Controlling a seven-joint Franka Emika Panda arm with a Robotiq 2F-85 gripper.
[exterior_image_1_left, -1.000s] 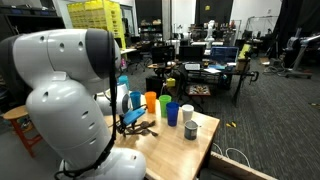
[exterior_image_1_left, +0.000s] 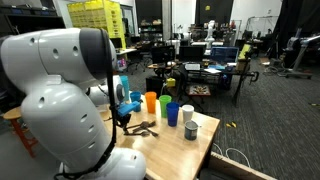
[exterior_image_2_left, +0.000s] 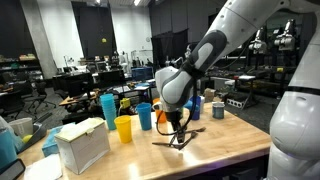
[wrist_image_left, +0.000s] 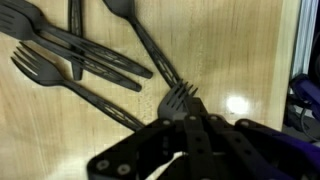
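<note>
Several black utensils lie on the wooden table. In the wrist view, a fork (wrist_image_left: 100, 103) points its tines left, with more utensil handles (wrist_image_left: 95, 57) crossing above it. A spoon-like utensil (wrist_image_left: 150, 45) slants down from the top edge. Another fork (wrist_image_left: 177, 99) shows its tines just at my gripper, which hides part of its handle. My gripper is shut, and nothing shows between its fingers. In exterior view 2 the gripper (exterior_image_2_left: 180, 141) points down over the dark utensils (exterior_image_2_left: 176, 143); whether it touches them I cannot tell.
A white box (exterior_image_2_left: 83, 147), a yellow cup (exterior_image_2_left: 124, 128) and blue cups (exterior_image_2_left: 108, 108) stand to one side. Orange (exterior_image_1_left: 151, 102), green (exterior_image_1_left: 165, 102) and blue (exterior_image_1_left: 173, 115) cups stand beyond the utensils. The table's near right part (exterior_image_1_left: 180, 155) is bare.
My gripper has shifted slightly left and upward in exterior view 1. The cups and the utensils in sight look unmoved.
</note>
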